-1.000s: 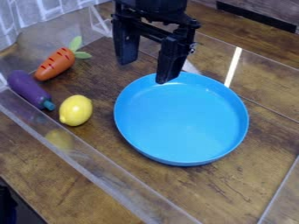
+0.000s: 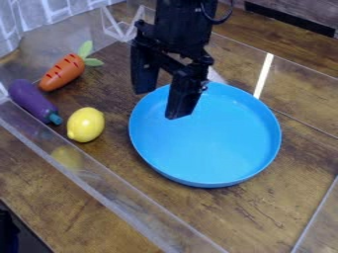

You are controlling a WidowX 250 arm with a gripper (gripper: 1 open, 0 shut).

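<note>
My black gripper (image 2: 165, 87) hangs open, with nothing visible between its fingers, over the back left edge of the blue plate (image 2: 205, 138). A yellow lemon-shaped object (image 2: 86, 126) lies left of the plate. A purple eggplant (image 2: 34, 99) and an orange carrot (image 2: 62, 72) with green leaves lie further back at the left.
The clear walls of a bin (image 2: 99, 183) run along the left and front. Bare wooden table (image 2: 284, 203) shows to the right of the plate and at the front. A pale strip (image 2: 263, 74) lies at the back right.
My gripper has moved toward the front of the view, lower in the picture, over the plate's back left edge. The objects on the table have not visibly moved.
</note>
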